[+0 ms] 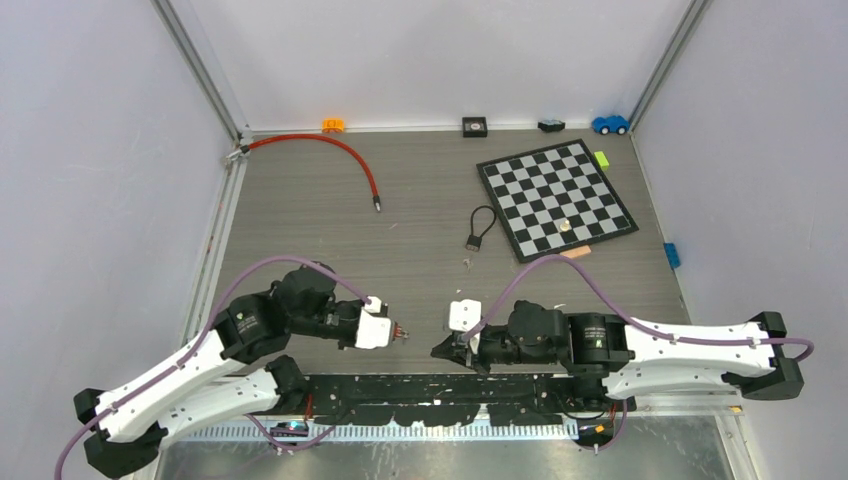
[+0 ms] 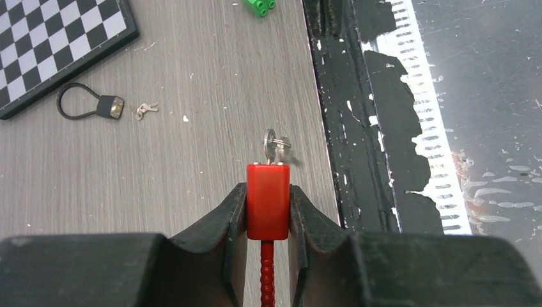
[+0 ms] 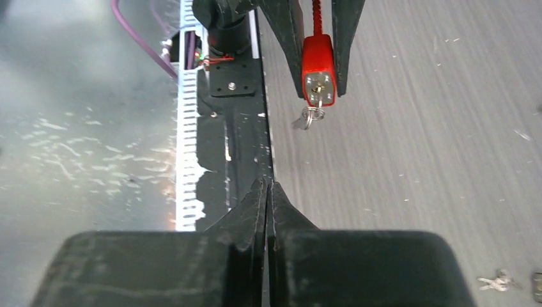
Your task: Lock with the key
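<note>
A red padlock body with a red cable is clamped in my left gripper; in the right wrist view its lock face (image 3: 319, 86) shows a key in it, with a ring and keys (image 3: 312, 115) hanging out. My right gripper is apart from it, fingertips together with nothing visible between them. In the top view my left gripper (image 1: 392, 331) and my right gripper (image 1: 440, 350) face each other near the front edge.
A black padlock (image 2: 109, 107) and loose keys (image 2: 146, 109) lie on the table behind, beside the chessboard (image 1: 557, 200). A red cable (image 1: 350, 150) lies at the back left. The table's middle is mostly clear.
</note>
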